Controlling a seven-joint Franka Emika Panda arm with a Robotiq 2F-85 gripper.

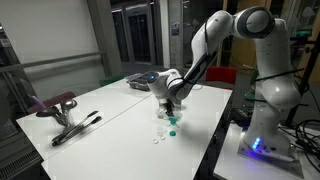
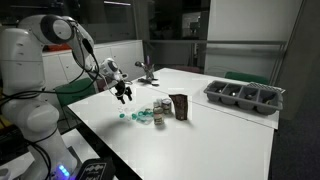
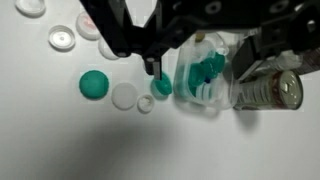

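Note:
My gripper hangs over the white table with its dark fingers a little apart and nothing held between them. Close beside one fingertip lies a green cap (image 3: 162,86). A darker teal cap (image 3: 94,84) rests farther left, with pale discs (image 3: 124,96) between the two. A clear container (image 3: 205,85) holding green pieces shows between the two fingers. In the first exterior view, the gripper (image 1: 170,106) is low above the table near a green cap (image 1: 173,133); its fingertips are too small to make out there.
A metal can (image 3: 276,91) stands close to the container. Beyond the container are a dark bag (image 2: 180,107) and a grey compartment bin (image 2: 245,97). Utensils in a holder (image 1: 67,117) lie at the far left. Much of the table's front is bare.

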